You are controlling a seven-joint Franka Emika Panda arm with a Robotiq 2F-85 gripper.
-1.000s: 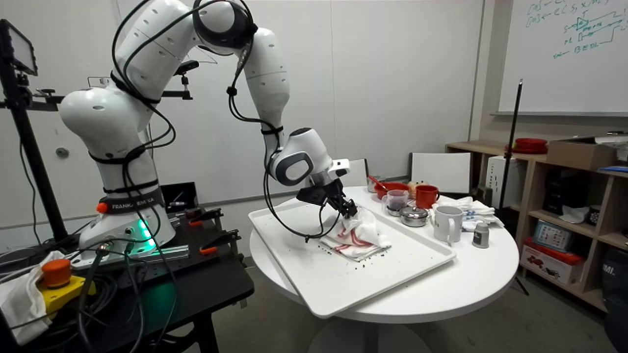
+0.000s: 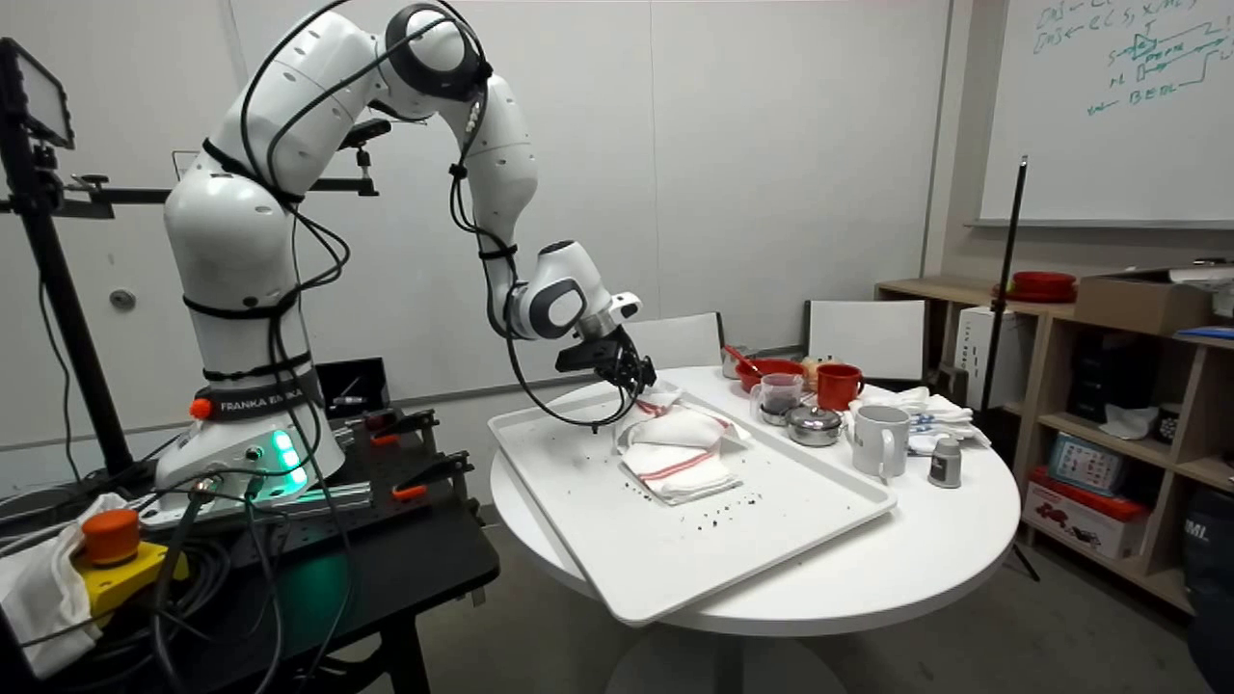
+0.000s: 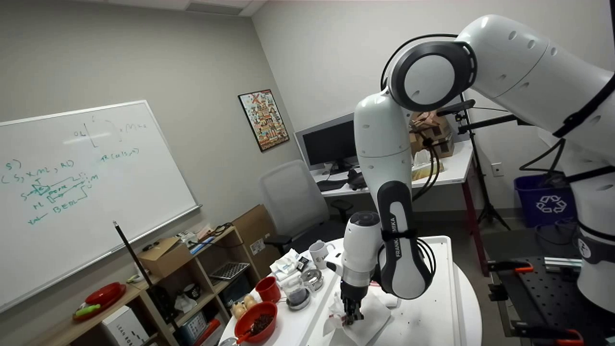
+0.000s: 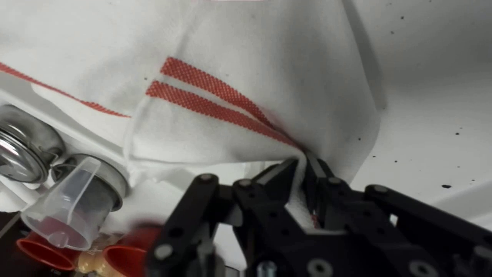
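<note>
A white cloth with red stripes (image 2: 683,457) lies partly folded on the white tray (image 2: 602,567), toward its far side. In the wrist view, a pinched fold of the cloth (image 4: 258,78) runs up between the black fingers. My gripper is shut on that fold. Seen from outside, the gripper (image 2: 630,376) sits at the cloth's far end, low over the tray, and in the second exterior view the gripper (image 3: 352,314) has cloth (image 3: 369,320) draped around it. Small dark crumbs (image 2: 726,509) are scattered on the tray in front of the cloth.
Beside the tray's right edge stand a red bowl (image 3: 257,323), a red mug (image 2: 839,386), a clear cup (image 2: 777,395), a metal tin (image 2: 815,424), a grey mug (image 2: 879,440) and a small shaker (image 2: 945,463). More cloths (image 2: 925,416) lie behind. The tray's near half is mostly bare.
My gripper has moved left and away from the camera, toward the tray's far end, drawing the held part of the cloth along. The cloth is now more stretched out, and more crumbs show around it.
</note>
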